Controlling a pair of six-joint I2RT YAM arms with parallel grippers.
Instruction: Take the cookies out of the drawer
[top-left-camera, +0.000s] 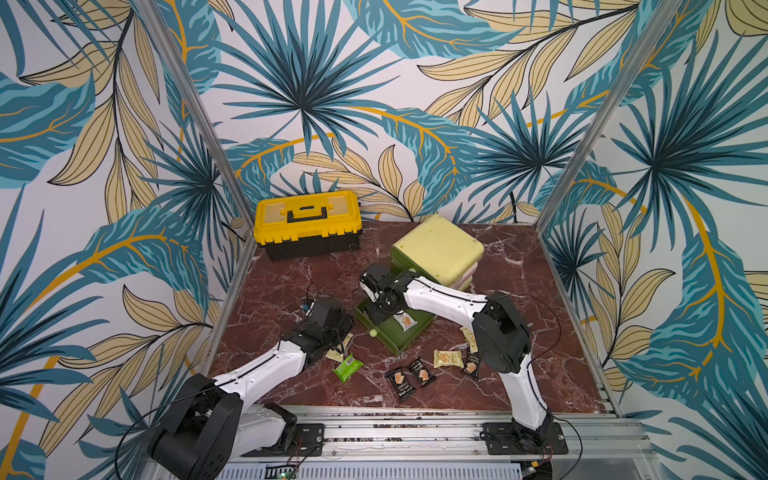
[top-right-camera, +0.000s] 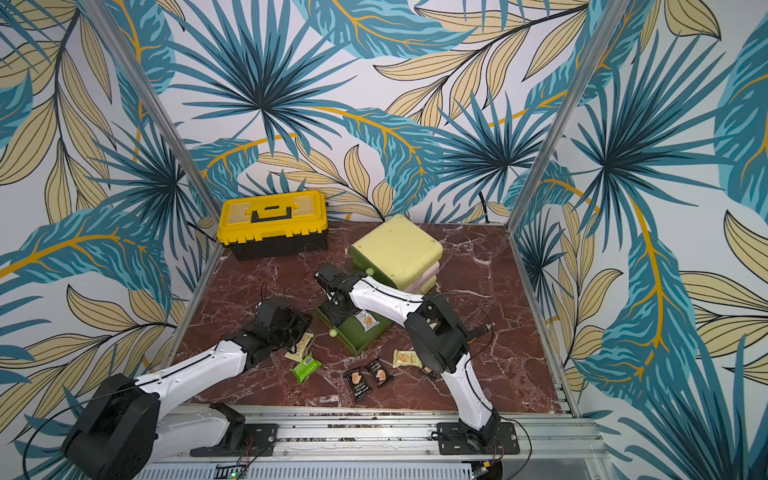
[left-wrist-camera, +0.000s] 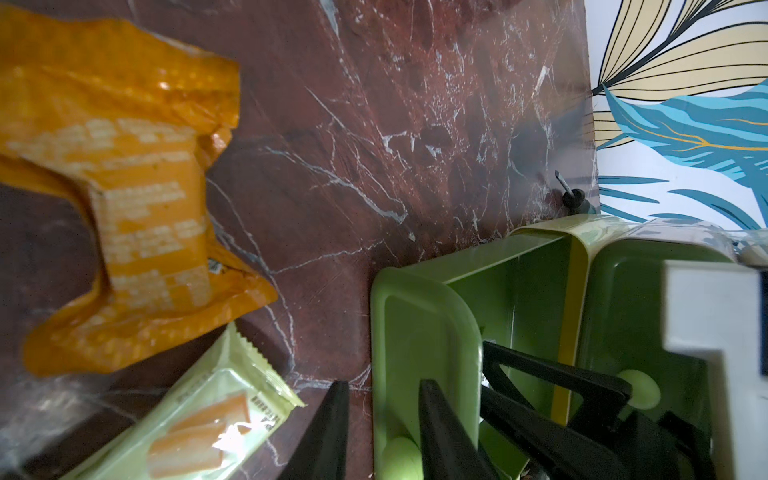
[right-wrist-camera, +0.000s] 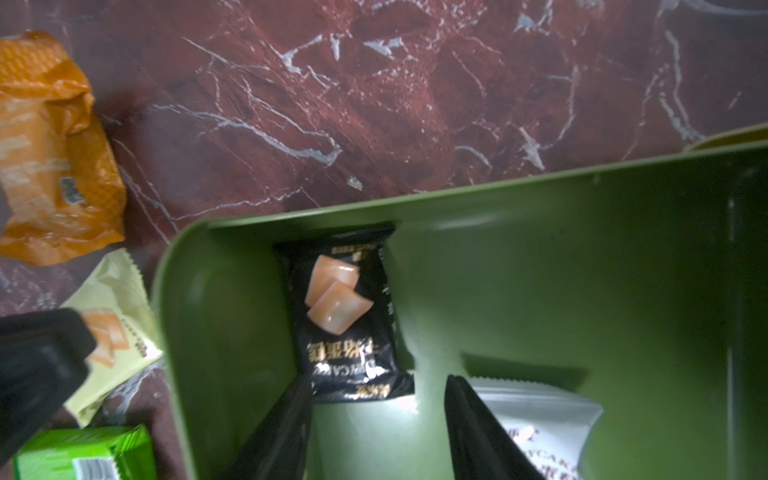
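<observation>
The green drawer (top-left-camera: 408, 336) is pulled out. In the right wrist view it holds a black cookie pack (right-wrist-camera: 344, 352) and a silver pack (right-wrist-camera: 532, 432). My right gripper is open above them, nothing visibly held. My left gripper is outside the drawer's front; its fingertips show apart with the round knob (left-wrist-camera: 400, 460) behind or between them, and I cannot tell whether they grip anything. An orange pack (left-wrist-camera: 144, 208), cream pack (left-wrist-camera: 200, 424) and green pack (top-left-camera: 348, 367) lie on the table nearby.
The pale-yellow-topped drawer unit (top-left-camera: 436, 244) stands behind the drawer. A yellow toolbox (top-left-camera: 308, 216) is at the back left. Black packs (top-left-camera: 400, 384) and cream packs (top-left-camera: 447, 357) lie along the front. The right arm crosses over the drawer.
</observation>
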